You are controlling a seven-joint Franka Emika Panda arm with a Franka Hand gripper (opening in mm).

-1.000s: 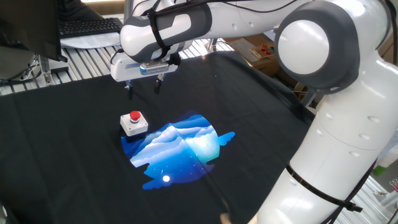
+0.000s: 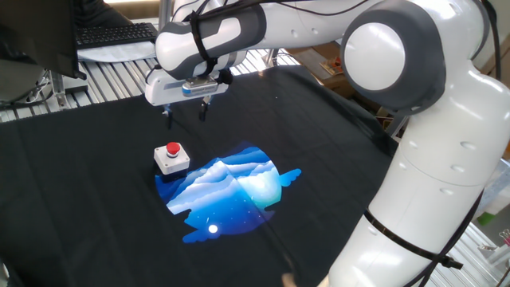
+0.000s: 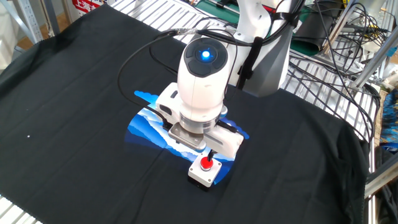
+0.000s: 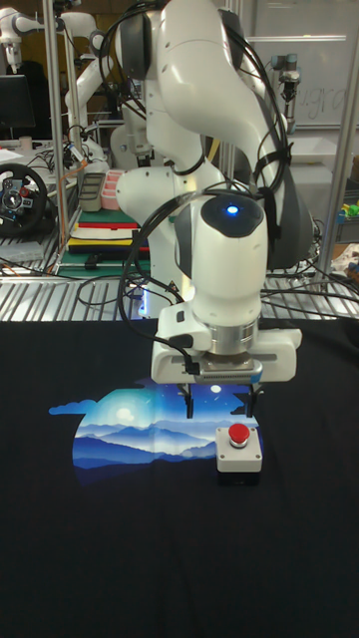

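On the black cloth point(image 2: 88, 191) stands a white box with a red push button point(image 2: 173, 149) on top; the button point(image 4: 239, 434) is at the right front corner of a blue picture point(image 4: 138, 442). My gripper point(image 2: 186, 117) is open, its two dark fingers point(image 2: 203, 113) wide apart and pointing down, with nothing between them. In exterior view 3 the gripper point(image 4: 221, 402) hangs above the picture, and its right finger appears just above and behind the button. From overhead, one fingertip shows beside the red button point(image 3: 206, 163); the other is hidden by the hand.
The flat blue picture point(image 3: 149, 127) lies partly under the hand in exterior view 2. A keyboard point(image 2: 115, 34) and a monitor point(image 2: 36, 40) stand beyond the cloth. Dark cables point(image 3: 134, 81) loop beside the wrist. Wide stretches of cloth around the box are bare.
My gripper shifted slightly right in exterior view 1, staying open. The arm's elbow has moved a little left. The button box and picture have not moved.
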